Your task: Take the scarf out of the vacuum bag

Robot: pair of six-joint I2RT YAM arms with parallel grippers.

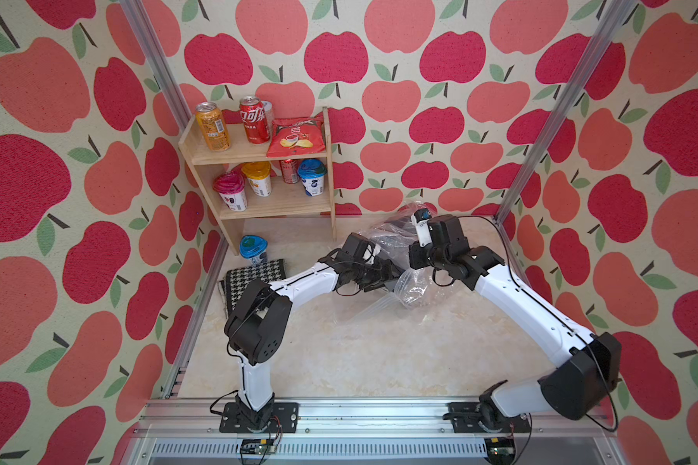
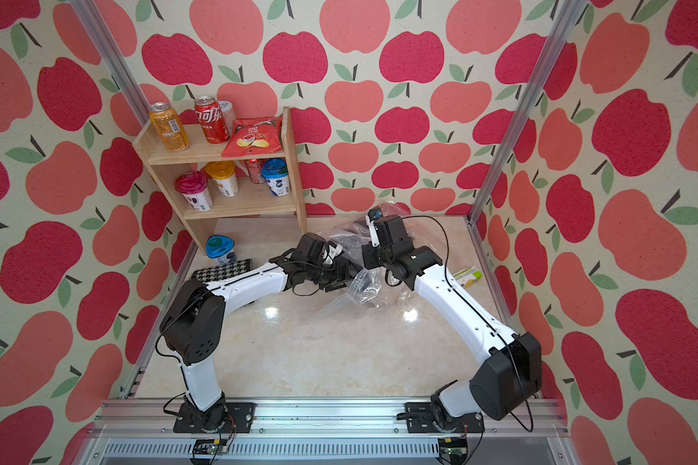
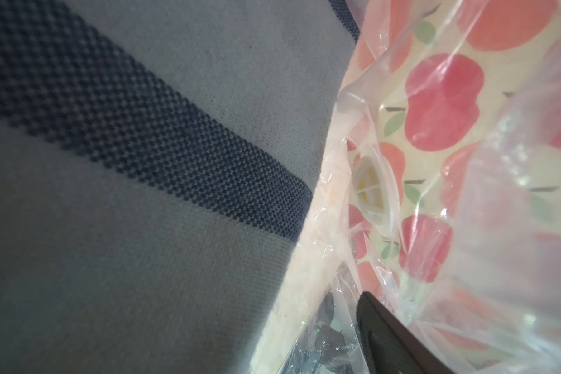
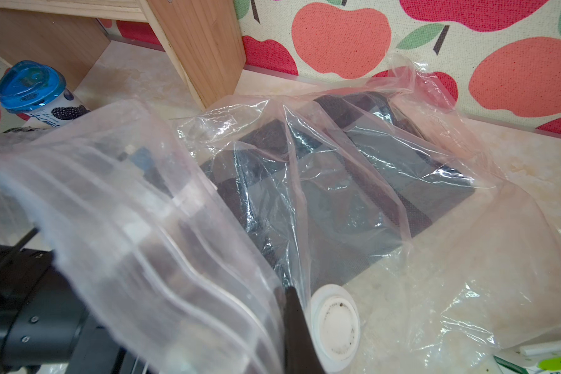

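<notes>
In the right wrist view, the grey scarf with dark stripes lies flat inside the clear vacuum bag. Its cloth fills the left half of the left wrist view, very close, with the bag's film to the right. My left gripper is open at the raised bag mouth; one dark finger shows against the film, apart from the scarf. The right gripper is shut on the bag's edge, holding a ribbed flap up; only one finger shows. The fingertips' grip itself is hidden.
A wooden shelf with cans, cups and chips stands at the back left. Near it are a blue-lidded cup and a houndstooth cloth. A green-white packet lies at right. The front table is clear.
</notes>
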